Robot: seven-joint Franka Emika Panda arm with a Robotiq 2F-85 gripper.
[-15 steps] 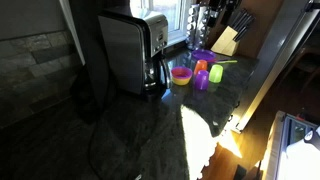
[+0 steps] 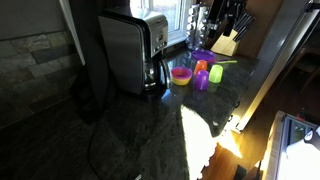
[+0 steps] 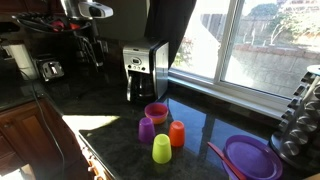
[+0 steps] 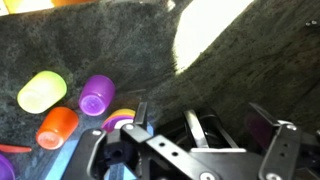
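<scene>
My gripper is open in the wrist view, its fingers wide apart, with nothing held between them. It hangs high above the dark counter, apart from the cups. A purple cup, a yellow-green cup and an orange cup are grouped at the left of that view. Beside them a colourful bowl is partly hidden by one finger. Exterior view 2 shows the purple cup, green cup and orange cup standing bottom-up in front of the pink bowl.
A coffee maker stands behind the bowl. To the right lie a purple plate and a red utensil; a spice rack is at the edge. A knife block stands at the back. Counter left of the cups is mostly clear.
In exterior view 1 the dark gripper has come lower into the top of the picture and now partly covers the knife block. The cups, bowl and coffee maker have not moved.
</scene>
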